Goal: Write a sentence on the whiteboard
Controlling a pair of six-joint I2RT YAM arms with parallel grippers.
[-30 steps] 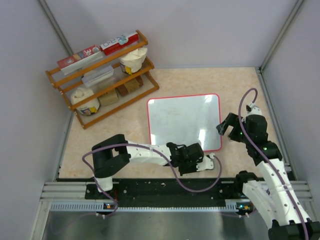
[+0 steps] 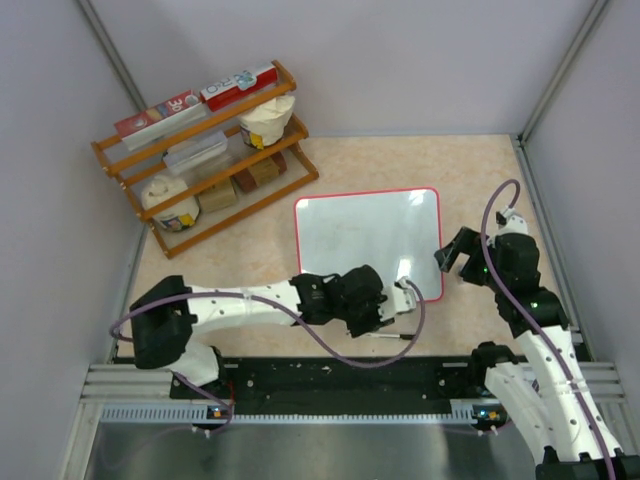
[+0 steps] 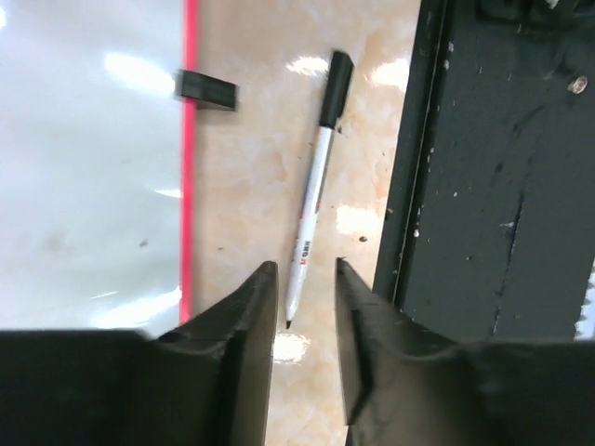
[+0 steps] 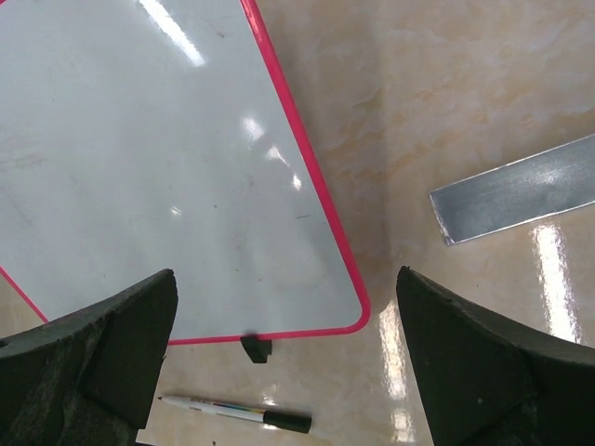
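Observation:
A slim white marker point(image 3: 310, 209) lies on the table between the whiteboard and the dark front strip, its dark tip bare and its black end away from my left gripper. That gripper stands part open above the tip end, nothing held between its fingers. From above, only the marker's black end point(image 2: 405, 337) and a little of its body show beside the left arm. The whiteboard point(image 2: 365, 235), red-edged and without readable writing, lies flat. Past its right edge, my right gripper is open and empty; the marker point(image 4: 228, 408) lies low in its view.
A grey metallic slab point(image 4: 521, 190) rests on the table right of the board. One board edge carries a small black clip point(image 3: 206, 90). At the back left stands a wooden rack point(image 2: 215, 180) with boxes and tubs. Bare table lies behind the board.
My left arm has shifted left and its gripper has drawn back from over the marker, whose black end now shows from above. The right arm moved slightly.

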